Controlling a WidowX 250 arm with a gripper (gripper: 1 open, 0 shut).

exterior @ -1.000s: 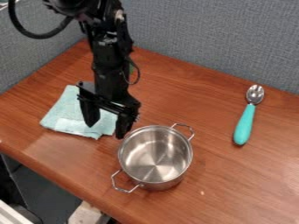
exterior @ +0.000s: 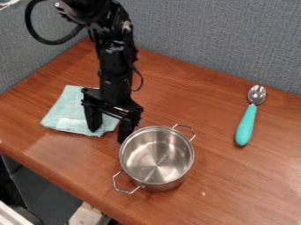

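My black gripper (exterior: pixel 109 119) is low over a folded pale mint cloth (exterior: pixel 62 112) on the left of the wooden table, its fingers reaching down at the cloth's right part and beside a steel pot. Whether it is open or shut, or holds any cloth, I cannot tell. The empty two-handled pot (exterior: pixel 157 160) stands just right of and in front of the gripper.
A spoon with a turquoise handle (exterior: pixel 245 125) lies at the right. The wooden table (exterior: pixel 235 193) is clear at the back and front right. Its left edge drops away near the cloth, and grey padded walls (exterior: pixel 212 35) border the back.
Compared with a second ago, my gripper has come slightly lower toward the cloth and the pot's rim. The pot and spoon have not moved.
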